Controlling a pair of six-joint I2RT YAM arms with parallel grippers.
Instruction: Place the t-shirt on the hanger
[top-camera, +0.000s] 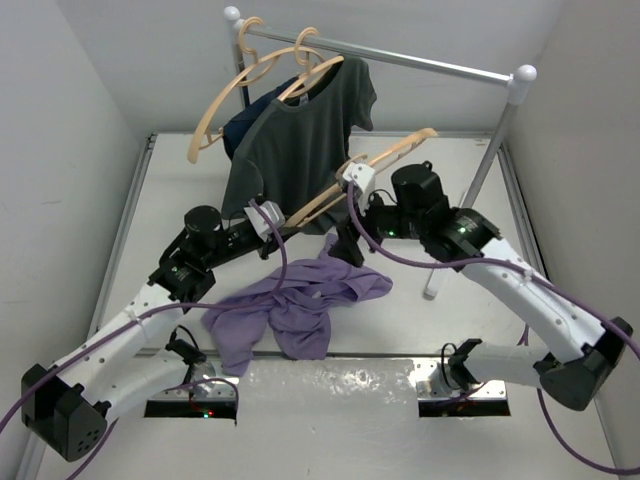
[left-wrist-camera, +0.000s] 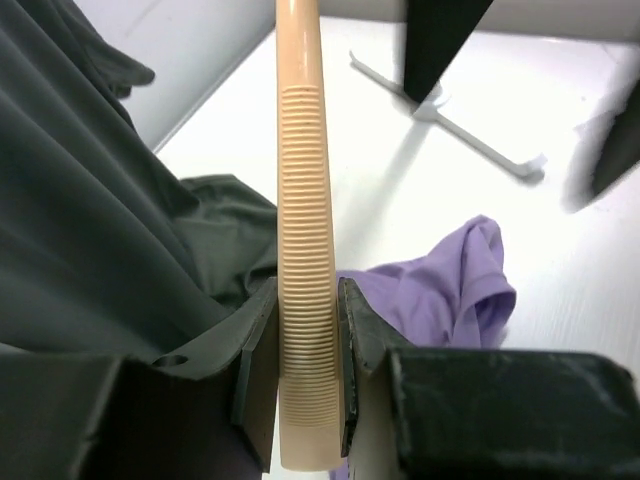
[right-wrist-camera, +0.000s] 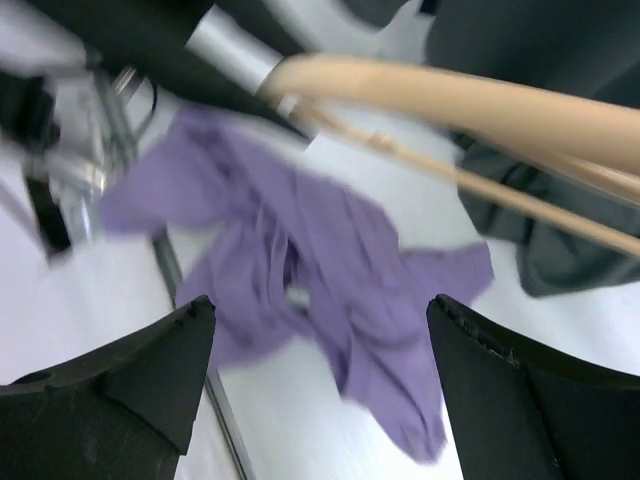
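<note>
My left gripper is shut on one end of a light wooden hanger (top-camera: 404, 146); the ridged arm of the hanger (left-wrist-camera: 306, 200) runs up between its fingers. Off the table, the hanger slants up to the right in the top view. My right gripper (top-camera: 360, 240) is open just beside it, nothing between its fingers; in the right wrist view the hanger (right-wrist-camera: 480, 105) passes beyond those fingers. A crumpled purple t-shirt (top-camera: 300, 300) lies on the table below both grippers, also visible in the right wrist view (right-wrist-camera: 340, 270).
A dark grey shirt (top-camera: 310, 130) hangs from the metal rack (top-camera: 400, 58) close behind the grippers, a navy garment (top-camera: 245, 120) beside it. Another wooden hanger (top-camera: 205, 125) is on the rail's left. The table's right side (top-camera: 470, 290) is mostly bare.
</note>
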